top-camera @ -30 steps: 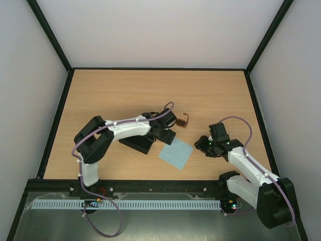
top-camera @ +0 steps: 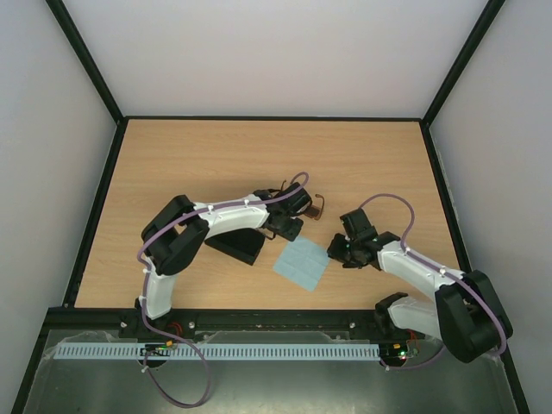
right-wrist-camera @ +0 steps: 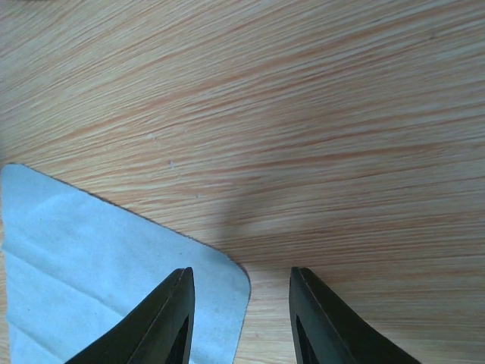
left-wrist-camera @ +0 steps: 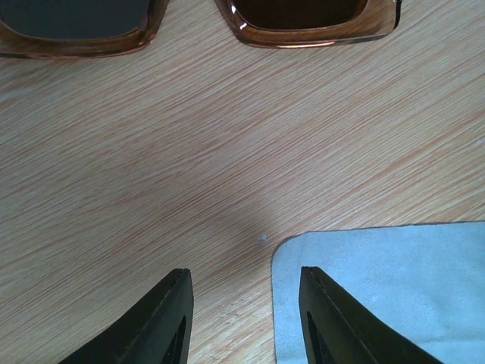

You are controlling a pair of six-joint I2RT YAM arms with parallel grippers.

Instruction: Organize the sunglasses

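Brown-framed sunglasses [top-camera: 315, 210] lie on the table, partly covered by my left arm in the top view; the lower rims of their dark lenses [left-wrist-camera: 303, 19] show along the top of the left wrist view. A light blue cloth [top-camera: 302, 263] is spread flat in front of them. Over its upper corner stands my left gripper, partly open, nothing between its fingers. My right gripper is also partly open and empty, its fingers to either side of the cloth's right corner. Whether the fingertips touch the cloth cannot be made out.
A black case [top-camera: 237, 246] lies left of the cloth, partly under my left arm. The wooden table [top-camera: 198, 151] is bare at the back and along the right side behind my right arm.
My left arm has shifted slightly to the right, over the cloth's upper corner. My right gripper has moved left to the cloth's right corner. Cloth and sunglasses have stayed put.
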